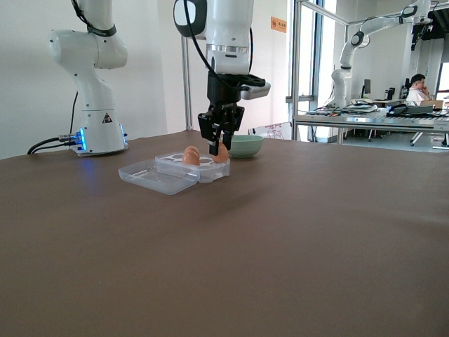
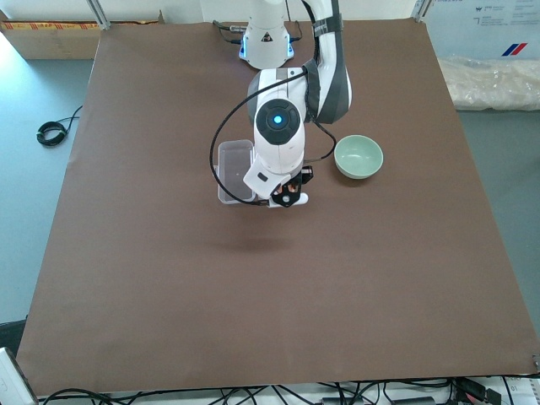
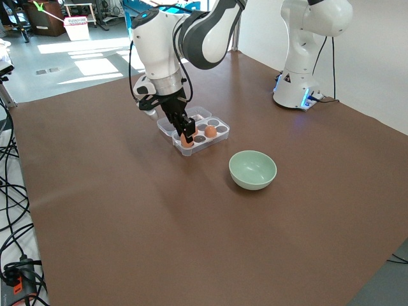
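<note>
A clear plastic egg box (image 2: 234, 169) with its lid folded open sits in the table's upper middle, partly under my arm in the left view. In the top view brown eggs (image 1: 191, 156) sit in it, and my black gripper (image 1: 219, 140) points down onto an egg at the box's right end. In the right view that gripper (image 3: 187, 135) is low among the eggs (image 3: 210, 131); whether its fingers hold one is unclear. A pale green bowl (image 2: 359, 156) stands beside the box, empty.
The brown table (image 2: 278, 295) is bare across its front and sides. A white arm base (image 1: 98, 133) stands at the back, with cables running from it. More cables lie beyond the table's edge.
</note>
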